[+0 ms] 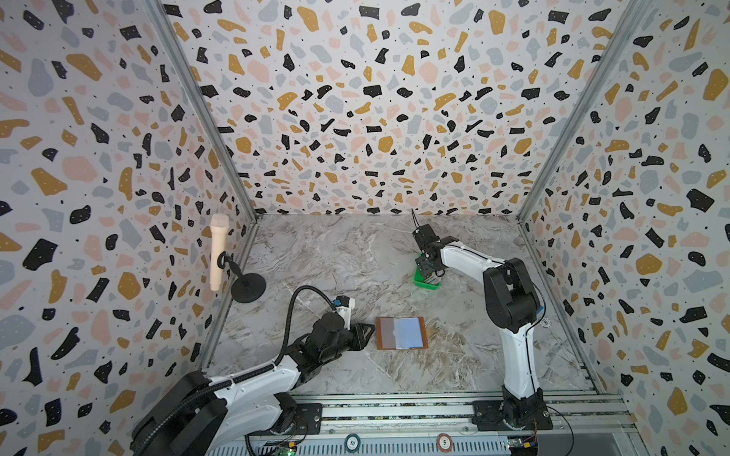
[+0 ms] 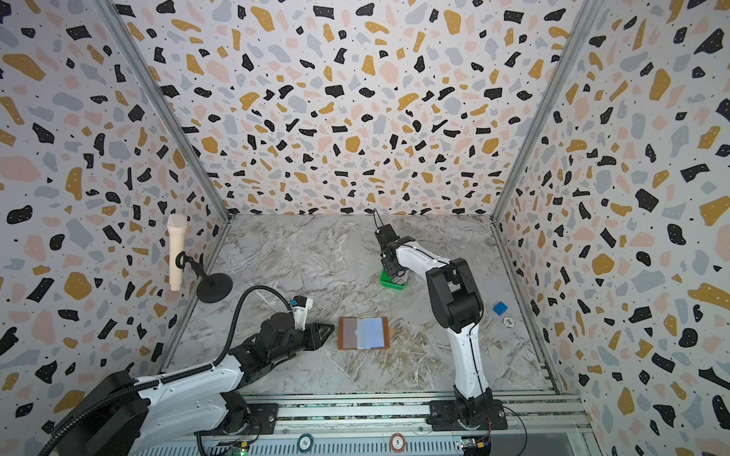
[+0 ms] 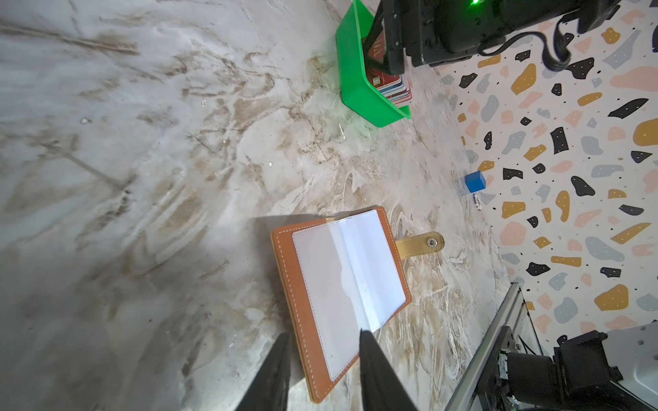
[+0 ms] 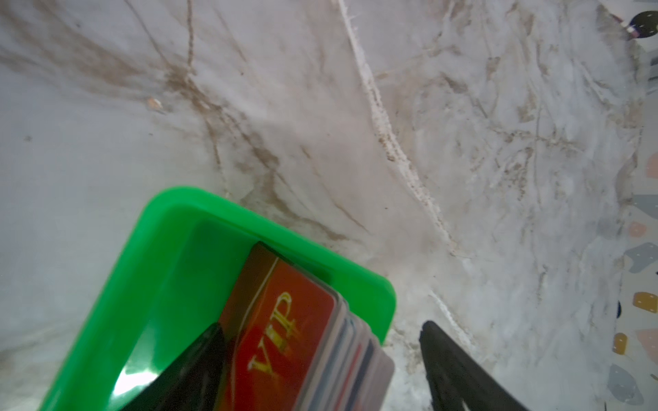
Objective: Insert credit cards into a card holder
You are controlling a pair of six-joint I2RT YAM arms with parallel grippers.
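Observation:
My right gripper is open over a green box [image 4: 130, 294], its fingers straddling a stack of cards [image 4: 281, 328], the top one red with "VIP". An open card holder [image 3: 307, 301] with a tan border and pale sleeves lies flat on the table, its strap with a snap to the right. My left gripper is at the holder's left side, fingers apart, with nothing visible between them.
A small blue cube [image 3: 475, 181] lies at the right of the table. A black stand [image 1: 247, 287] is at the left. The back left of the marble table is clear.

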